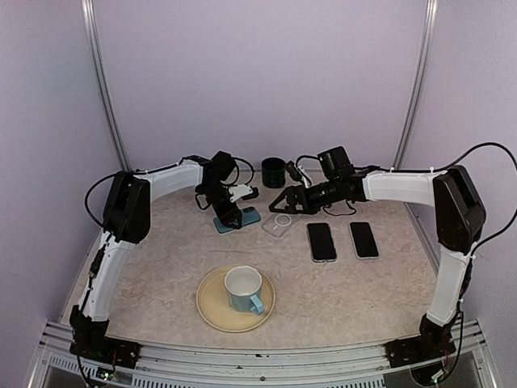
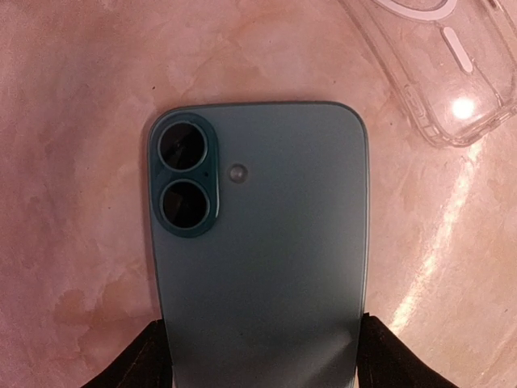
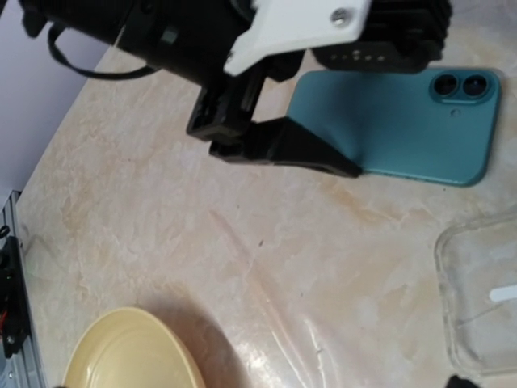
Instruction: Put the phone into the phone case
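The teal phone (image 2: pixel 266 226) (image 3: pixel 392 125) lies camera-side up on the table, under my left gripper (image 1: pixel 231 217). That gripper's fingers sit at both long sides of the phone, around its lower part; whether they press on it I cannot tell. The clear phone case (image 1: pixel 276 229) (image 2: pixel 436 73) (image 3: pixel 477 339) lies just right of the phone. My right gripper (image 1: pixel 286 202) hangs above the case, fingers open, with nothing seen between them.
Two dark phones (image 1: pixel 321 241) (image 1: pixel 363 239) lie to the right. A yellow plate (image 1: pixel 210 311) carries a mug (image 1: pixel 242 284) at the front. A black cup (image 1: pixel 273 172) stands at the back.
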